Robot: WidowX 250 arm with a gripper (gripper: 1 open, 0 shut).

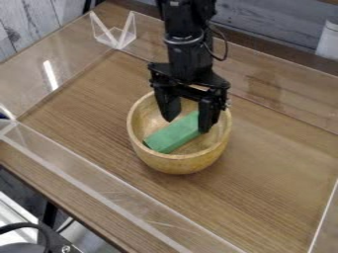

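A round, light wooden bowl (181, 158) sits on the wooden table, with a green oblong object (172, 136) lying diagonally inside it. My black gripper (188, 107) hangs from above over the bowl's back part, its two fingers spread apart, one toward each side of the green object. It is open, with nothing visibly held; the fingertips partly overlap the bowl's interior in this view.
A clear, V-shaped plastic piece (114, 30) stands at the back left. A white item (329, 40) is at the back right edge. Black cables lie at the lower left. The table's right and front areas (264, 188) are clear.
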